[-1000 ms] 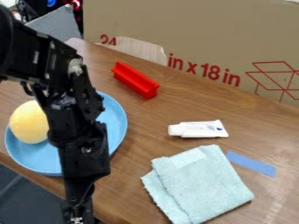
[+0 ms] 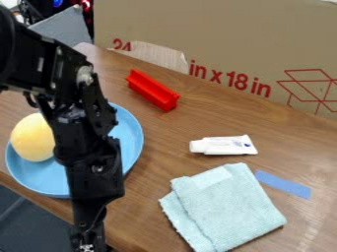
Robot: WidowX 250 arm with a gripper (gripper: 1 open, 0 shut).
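My black gripper (image 2: 87,231) reaches down from the upper left to the near left edge of the wooden table, in front of a blue plate (image 2: 128,136); its fingertips are too dark and low in the view to make out clearly. A yellow round object (image 2: 33,138) sits on the plate, partly behind the arm. A folded pale cloth (image 2: 224,209) lies right of the gripper. A white tube (image 2: 223,145) lies behind the cloth, and a red block (image 2: 153,90) lies behind the plate.
A large cardboard box (image 2: 224,44) stands along the back. A blue strip (image 2: 283,184) lies right of the cloth. Bare table (image 2: 303,148) shows at the right and between the red block and tube.
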